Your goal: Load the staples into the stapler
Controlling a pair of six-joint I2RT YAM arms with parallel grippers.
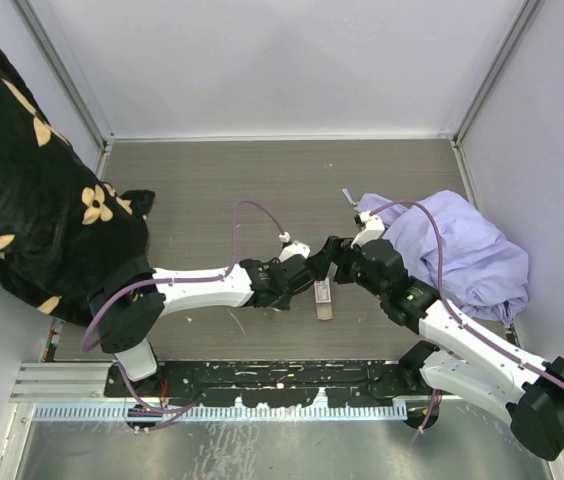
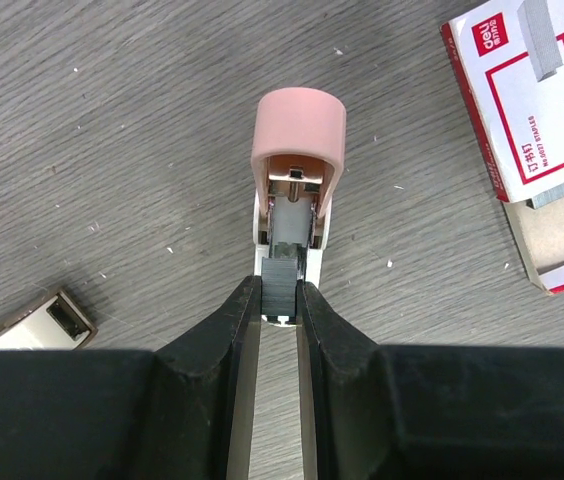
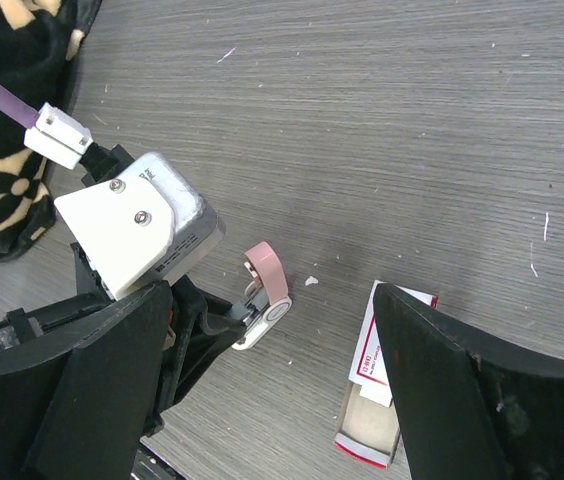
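A small pink-and-white stapler [image 2: 300, 125] stands on the table with its pink top tilted up, its grey tray bare in the left wrist view. Between the fingertips of my left gripper, which is shut, is a short grey stick of staples [image 2: 279, 275]. In that view the stick lies over the near end of the stapler's tray; whether it touches the tray cannot be told. My right gripper is open, its fingers [image 3: 462, 380] wide apart and nothing held. The left gripper partly covers the stapler in the right wrist view.
Right of the stapler lies a partly open white-and-red staple box [image 2: 537, 95] with grey staples showing. A small whitish object with a dark slot [image 2: 42, 325] is at the lower left. A lilac cloth [image 1: 462, 255] is heaped at the right. The back of the table [image 1: 272, 170] is clear.
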